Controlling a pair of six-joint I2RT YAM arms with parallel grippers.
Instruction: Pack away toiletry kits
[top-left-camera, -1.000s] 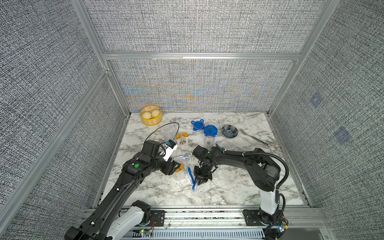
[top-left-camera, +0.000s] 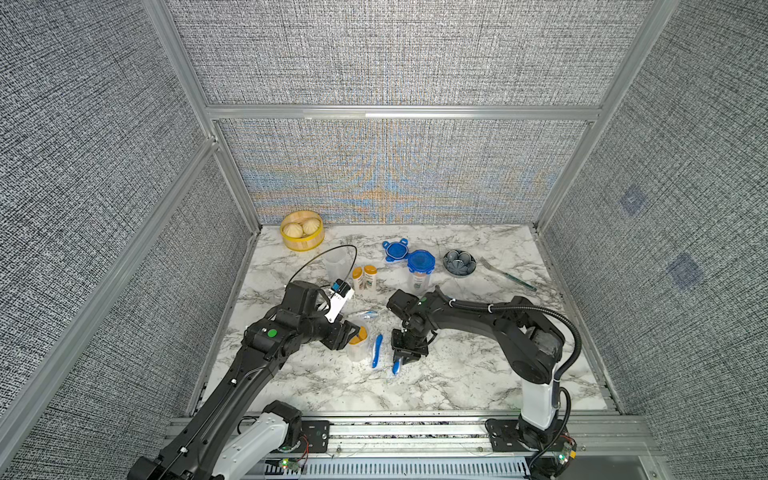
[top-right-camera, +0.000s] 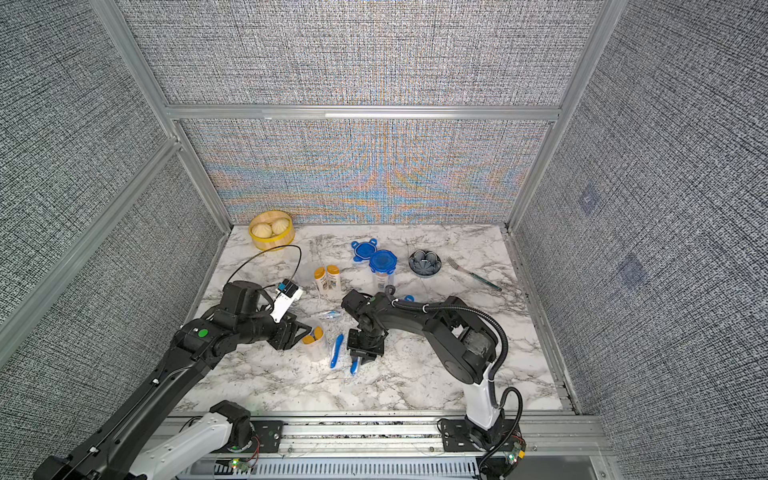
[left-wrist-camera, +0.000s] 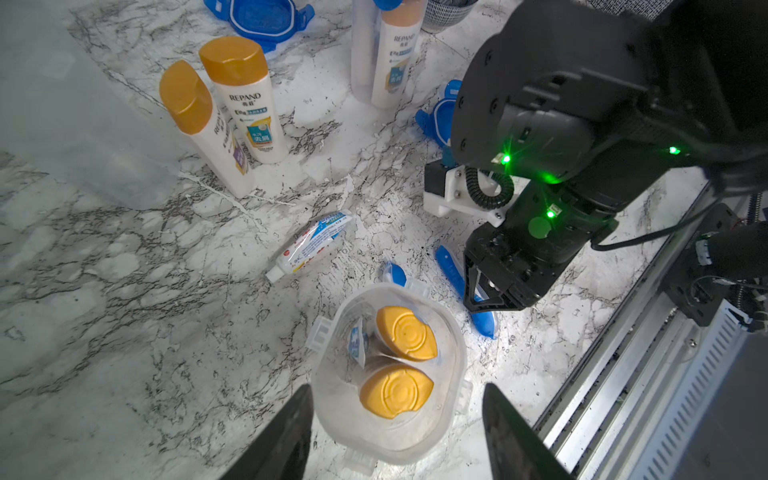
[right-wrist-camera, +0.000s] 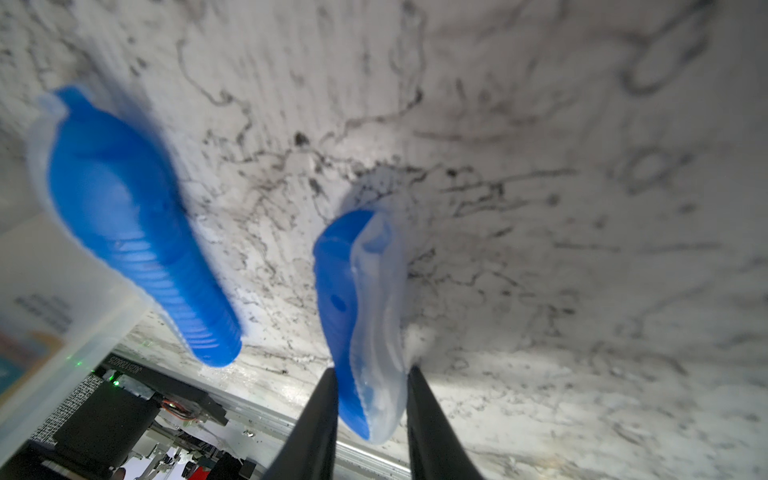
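Observation:
My right gripper is shut on a blue toothbrush (right-wrist-camera: 334, 296) in a clear wrapper, low over the marble table. To its left lies a second wrapped blue toothbrush (right-wrist-camera: 132, 216), between it and a clear container (left-wrist-camera: 332, 408). Inside this open container stand two orange-capped bottles (left-wrist-camera: 404, 332), with something small and bluish beside them. My left gripper is open, its fingers apart on either side of the container; whether they touch it cannot be told. A toothpaste tube (left-wrist-camera: 312, 241) lies behind the container.
Two more orange-capped bottles (top-left-camera: 364, 277) stand farther back near a clear container (left-wrist-camera: 88, 120). A blue-lidded container (top-left-camera: 421, 261), a loose blue lid (top-left-camera: 395, 250), a dark bowl (top-left-camera: 459, 264) and a bun steamer (top-left-camera: 301, 243) sit behind. The front right of the table is clear.
The right gripper has shifted slightly, and the toothbrush in it has swung right, apart from the second toothbrush, which now lies straighter. The left arm looks unmoved.

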